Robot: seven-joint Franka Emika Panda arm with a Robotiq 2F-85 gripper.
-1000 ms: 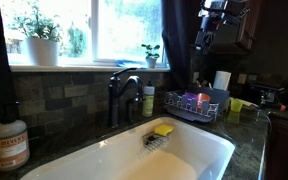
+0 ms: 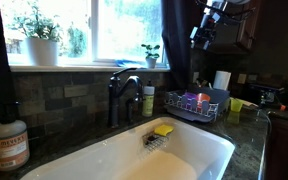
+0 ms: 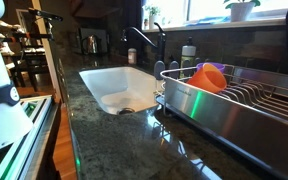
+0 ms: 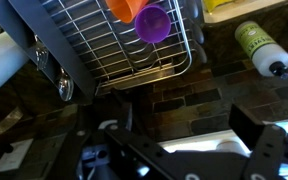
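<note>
High over the counter at the upper right of exterior view 1, my gripper (image 2: 197, 42) hangs clear of everything below. Its fingers are spread wide in the wrist view, with two dark fingers (image 4: 114, 108) apart and nothing between them. Beneath it is the wire dish rack (image 2: 189, 113), which holds an orange cup (image 3: 210, 77) and a purple cup (image 4: 152, 24). A yellow sponge (image 2: 164, 129) rests in a small wire caddy at the sink's far edge. Only the arm's white side shows in exterior view 2; the gripper is outside that view.
The white sink (image 2: 134, 157) is empty apart from the caddy. A black faucet (image 2: 115, 95), a green-labelled bottle (image 2: 149, 101) and a soap bottle (image 2: 10, 140) stand around it. Plants (image 2: 41, 40) line the sill. Dark counter (image 3: 119, 145) in front of the rack is bare.
My gripper has shifted slightly left and up, still high above the rack. The cups, rack and sponge have not moved.
</note>
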